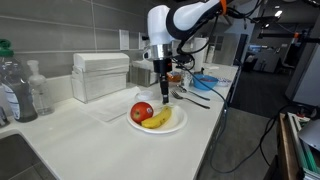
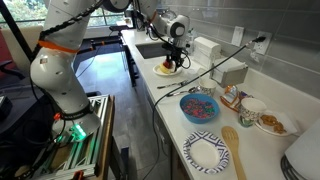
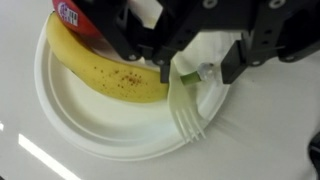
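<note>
A white plate (image 1: 178, 122) holds a red apple (image 1: 142, 112) and a yellow banana (image 1: 158, 119). In the wrist view the speckled banana (image 3: 110, 75) lies across the plate (image 3: 75, 128), with the apple (image 3: 68, 12) cut off at the top left. My gripper is over the plate's edge, its fingers apart. In the gap between them show the banana's green stem and a pale plastic fork (image 3: 184, 105), whose tines point toward the plate's rim. Whether either finger touches the fork or stem cannot be told. From the side, the gripper (image 1: 164, 88) hangs just above the plate.
Several utensils (image 1: 190, 97) lie behind the plate. Farther along the counter are a blue bowl (image 2: 200, 108), a patterned plate (image 2: 206, 151) and a wooden spoon (image 2: 233, 150). Bottles (image 1: 38, 90) stand by the sink; white boxes (image 1: 100, 75) line the wall.
</note>
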